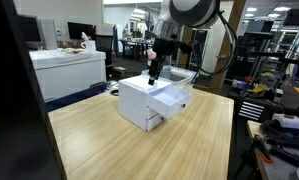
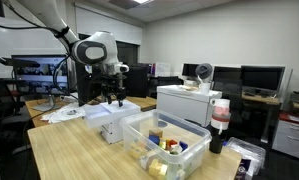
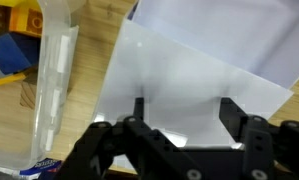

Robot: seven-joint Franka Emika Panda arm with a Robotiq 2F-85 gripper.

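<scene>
A white drawer box [image 1: 139,105] stands on the wooden table, its upper drawer [image 1: 170,101] pulled out. My gripper [image 2: 115,101] is low over this box, close to its top. Between the dark fingertips in the wrist view is a wide gap, with only the white surface [image 3: 179,82] of the box showing behind it. I see nothing held. The pale hollow [image 3: 224,28] at the upper part of that view looks like the drawer's inside. Whether the fingertips touch the box cannot be told.
Close beside the box stands a clear bin [image 2: 201,157] holding several coloured blocks. Beyond it are a dark cup [image 2: 215,142] and a small clear tray [image 2: 251,152]. Bare table [image 1: 84,135] lies in front of the box.
</scene>
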